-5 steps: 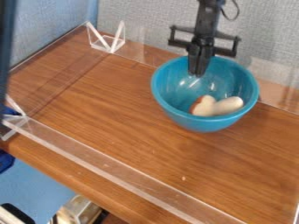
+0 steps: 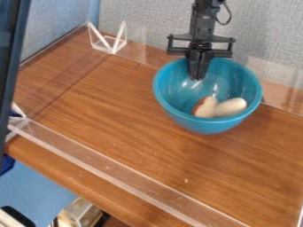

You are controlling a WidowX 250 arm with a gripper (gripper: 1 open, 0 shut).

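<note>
A teal bowl (image 2: 186, 117) sits on the wooden table toward the back right, holding a pale oblong object (image 2: 229, 107) and a smaller orange-brown one (image 2: 203, 108). The dark gripper (image 2: 197, 74) reaches down over the back left rim of the bowl, its tip shut, with nothing visible between its fingers.
The wooden tabletop (image 2: 101, 120) is clear left of and in front of the bowl. A clear plastic bracket (image 2: 106, 44) stands at the back left. Clear panels edge the table, and a dark post fills the left edge of the view.
The gripper has shifted slightly to the left. The bowl and its contents look unchanged.
</note>
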